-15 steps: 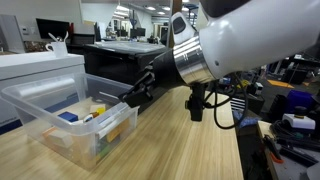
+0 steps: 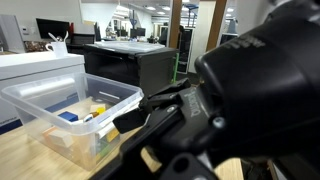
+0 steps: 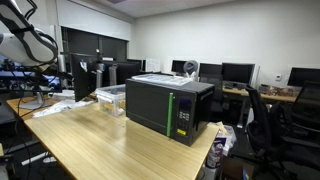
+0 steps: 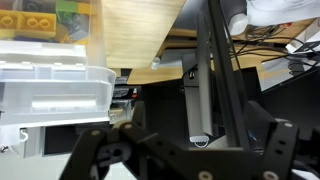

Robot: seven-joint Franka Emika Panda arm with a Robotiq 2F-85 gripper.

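A clear plastic bin [image 2: 38,130] holding several coloured blocks stands on the wooden table, with a blue block [image 2: 68,116] showing inside. In the wrist view, the bin [image 4: 70,95] fills the upper left, with yellow blocks [image 4: 28,25] and a green block [image 4: 72,18] in it. Two dark fingers [image 4: 115,145] reach in from the bottom of that view, set well apart, so my gripper looks open; no held object shows. It points down past the table's edge, to one side of the bin. In exterior view 1, the arm is large and close, hiding much of the right side.
A black microwave [image 3: 150,108] with a green stripe stands on the table near the bin [image 3: 118,103]. The front of the table [image 3: 115,150] is clear. Cables [image 4: 275,45] lie beyond the table edge, and office chairs [image 3: 265,120] stand to the right.
The arm has swung towards exterior view 1's camera, growing much larger and covering the table's right side. The bin and its blocks have stayed put.
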